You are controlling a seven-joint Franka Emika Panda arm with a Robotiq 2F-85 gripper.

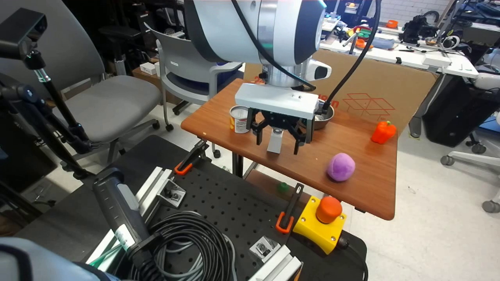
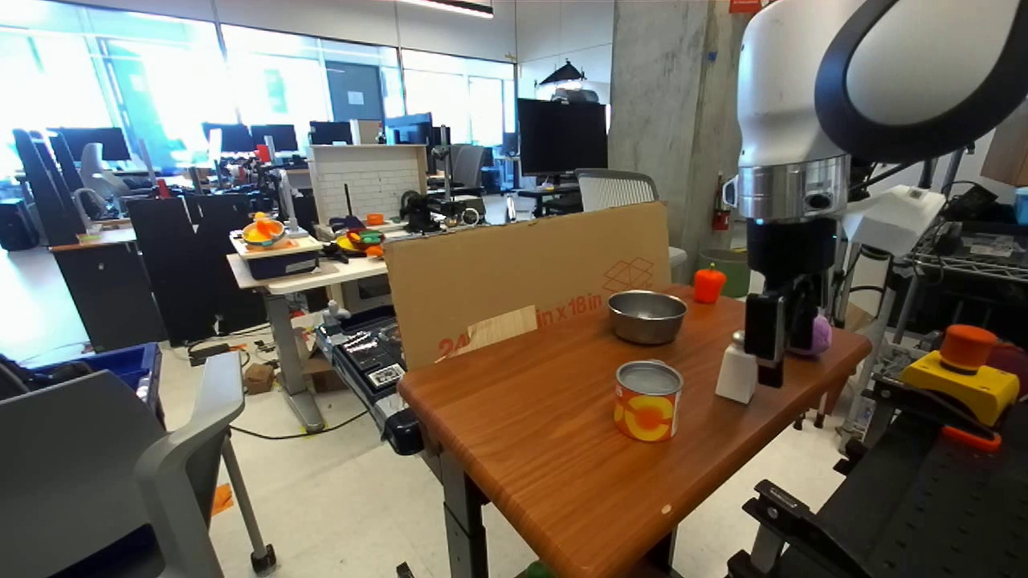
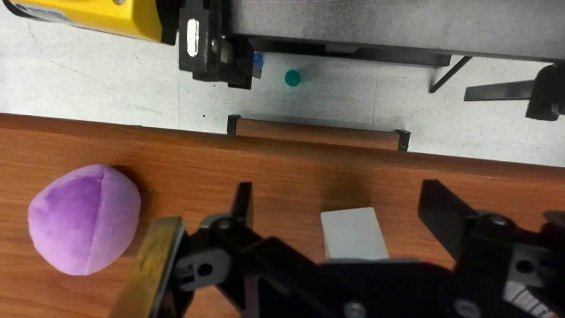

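My gripper (image 1: pixel 277 143) stands open just above the wooden table, its two fingers apart around the upper part of a small white shaker (image 1: pixel 275 142). Nothing is clasped. In the wrist view the shaker (image 3: pixel 353 233) shows between the fingertips, nearer the middle than either finger, its top hidden by the gripper body. From the side, the shaker (image 2: pixel 737 372) stands upright on the table beside a dark finger (image 2: pixel 766 337). To the shaker's right in exterior view 1 sits a purple plush ball (image 1: pixel 341 167).
An opened can (image 2: pixel 648 400) and a metal bowl (image 2: pixel 647 317) share the table (image 2: pixel 520 424) with an orange pepper (image 2: pixel 709 285). Cardboard (image 2: pixel 530 279) stands along the back edge. A black pegboard bench with a yellow stop-button box (image 1: pixel 320 224) lies in front.
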